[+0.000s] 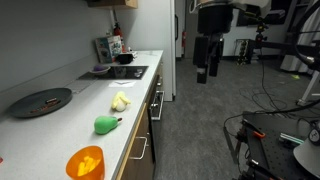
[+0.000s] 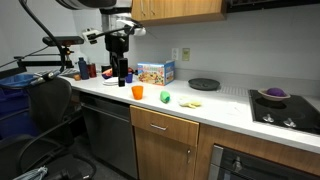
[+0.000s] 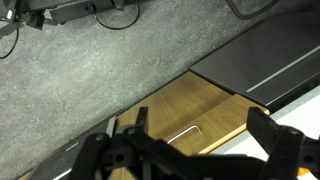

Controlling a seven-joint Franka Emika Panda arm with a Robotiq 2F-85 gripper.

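My gripper is open, its two fingers [image 3: 257, 119] wide apart with only floor and cabinet front seen between them. In the first exterior view the gripper [image 1: 207, 72] hangs pointing down over the floor, to the right of the counter and apart from everything on it. An orange container [image 1: 85, 165] with yellow pieces inside stands at the counter's near end. Farther along lie a green object [image 1: 106, 124] and a pale yellow item [image 1: 121, 102], perhaps a banana or a cloth.
A flat black pan [image 1: 40, 103] lies toward the wall. Beyond is a black cooktop [image 2: 287, 112] with a purple-topped item [image 2: 273, 93]. A colourful box [image 2: 156, 72] stands by the back wall. Wooden cabinets [image 2: 165, 130] front the counter; the grey floor [image 1: 195, 125] beside it is open.
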